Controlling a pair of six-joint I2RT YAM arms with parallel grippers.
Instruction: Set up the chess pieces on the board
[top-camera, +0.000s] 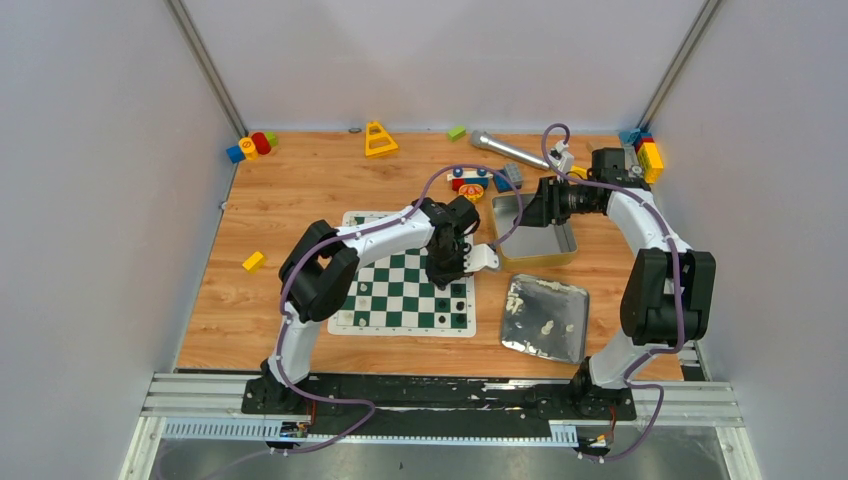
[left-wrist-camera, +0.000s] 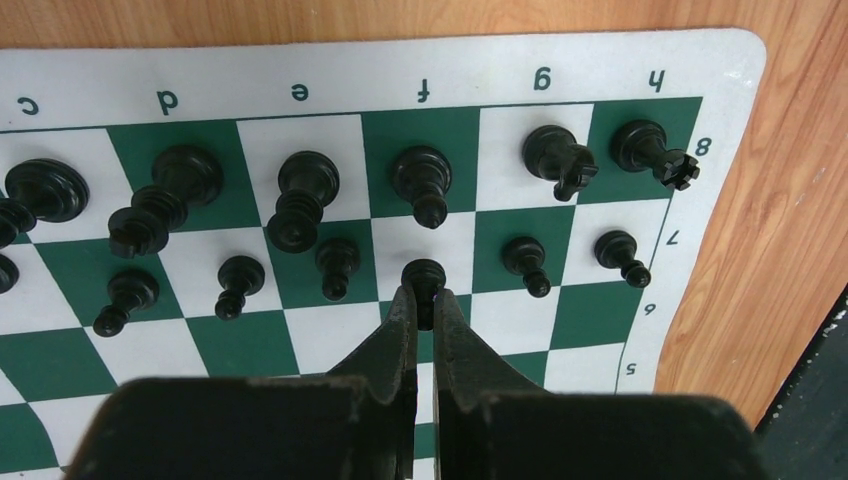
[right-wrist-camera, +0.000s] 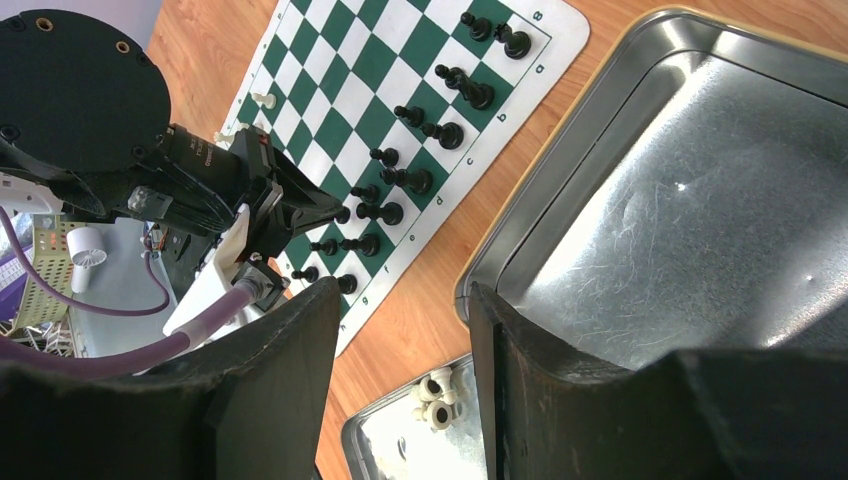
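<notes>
The green and white chess board (top-camera: 403, 330) lies flat on the table. In the left wrist view my left gripper is shut on a black pawn (left-wrist-camera: 424, 272), at the f column just in front of the back row. Whether the pawn's base touches the board I cannot tell. Behind it stands a black bishop (left-wrist-camera: 425, 180) on f8; a knight (left-wrist-camera: 560, 157) and a rook (left-wrist-camera: 650, 150) are to the right. Other black pawns (left-wrist-camera: 524, 262) line row 7. My right gripper stands open and empty above the tin's near corner.
An empty tin (top-camera: 545, 260) stands right of the board. In front of it a metal tray (top-camera: 570, 320) holds several cream pieces (right-wrist-camera: 436, 410). A few cream pieces (right-wrist-camera: 264, 100) are on the board's left side. Toy blocks (top-camera: 254, 261) lie around the table edges.
</notes>
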